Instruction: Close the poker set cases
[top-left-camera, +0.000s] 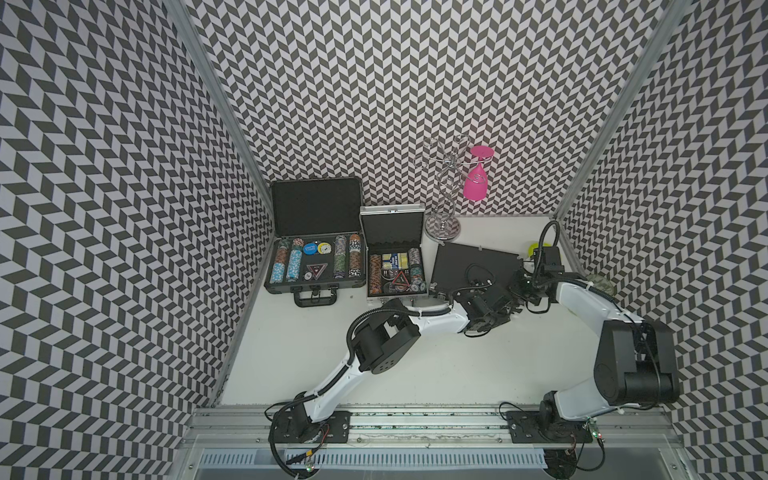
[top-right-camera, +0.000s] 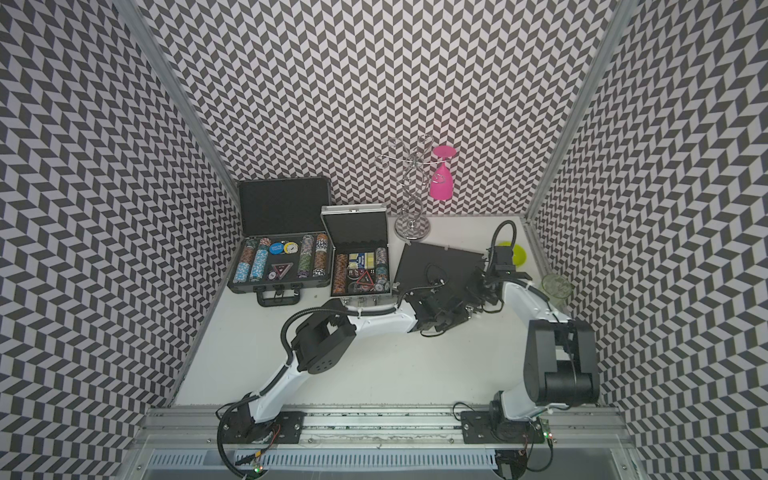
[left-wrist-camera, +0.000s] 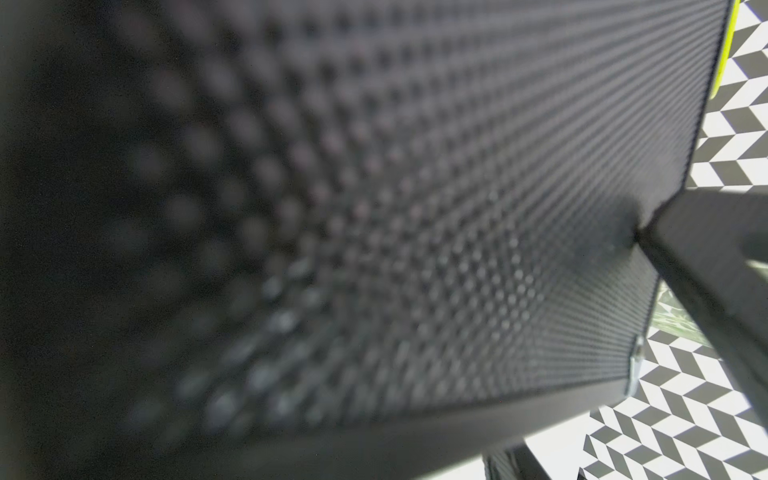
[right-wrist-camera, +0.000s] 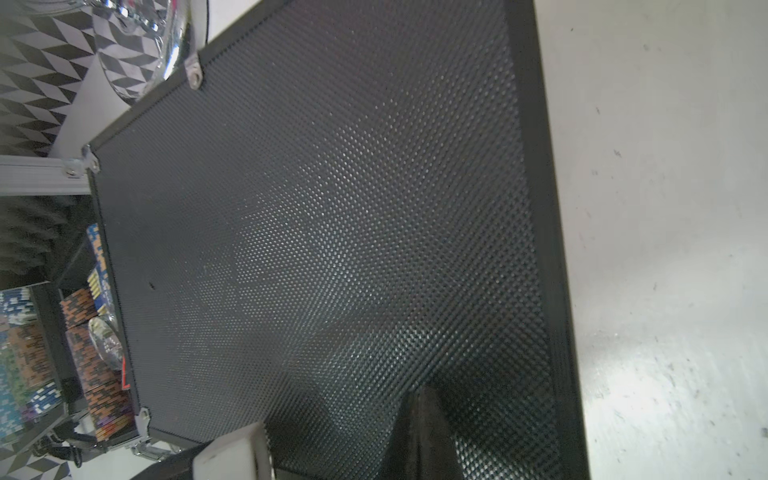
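Note:
A closed black case (top-left-camera: 472, 260) lies on the right of the table, its textured lid (right-wrist-camera: 344, 224) filling the right wrist view. My left gripper (top-left-camera: 500, 308) is at its front, one dark finger (left-wrist-camera: 712, 272) below the lid at the bottom edge of the left wrist view. My right gripper (top-left-camera: 524, 284) is at the case's right end, shut, with nothing visible between its fingers. Two cases stand open with chips inside: a large dark one (top-left-camera: 316, 204) at left and a smaller silver-edged one (top-left-camera: 392, 228) in the middle.
A chrome stand (top-left-camera: 441, 224) with a pink glass (top-left-camera: 476, 180) stands at the back. A yellow-green item (top-right-camera: 517, 254) and a clear glass (top-right-camera: 557, 285) sit at the right. The front left of the table is clear.

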